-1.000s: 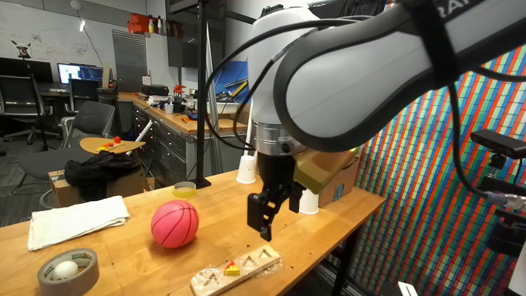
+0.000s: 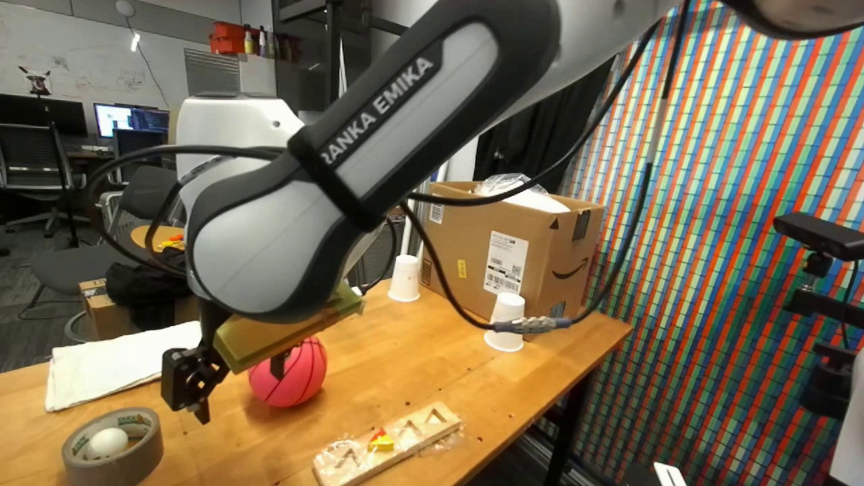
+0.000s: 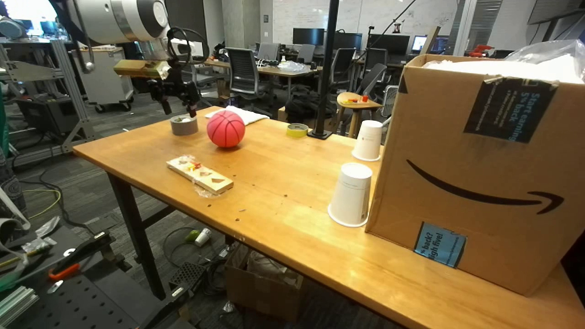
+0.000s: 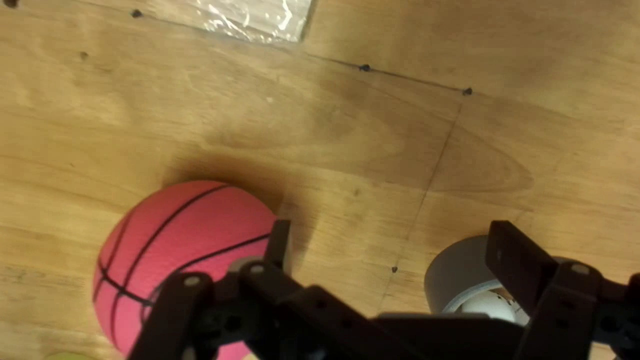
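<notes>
My gripper is open above the table, with nothing between its fingers. In the wrist view, one of the fingers (image 4: 277,243) overlaps the pink ball (image 4: 180,240), while the other is over the grey tape roll (image 4: 456,273). A white egg-like object (image 4: 489,305) sits inside the roll's ring, partly hidden by that finger. Exterior view 1 has the roll (image 2: 121,470) at the near left, with the ball (image 2: 295,381) farther right, partly behind the gripper. A wooden puzzle board (image 3: 211,180), in clear wrap, holds a small red and yellow piece (image 2: 381,441).
A folded white cloth (image 2: 121,364) lies behind the roll. Two upturned white cups (image 3: 351,194) stand near a large cardboard box (image 3: 466,181). A yellow tape roll (image 3: 297,130) is by the black post. Bare table separates the board from the cups.
The arm has swung left in exterior view 1, from above the puzzle board's far end to between the ball and the grey roll. The objects on the table have stayed put.
</notes>
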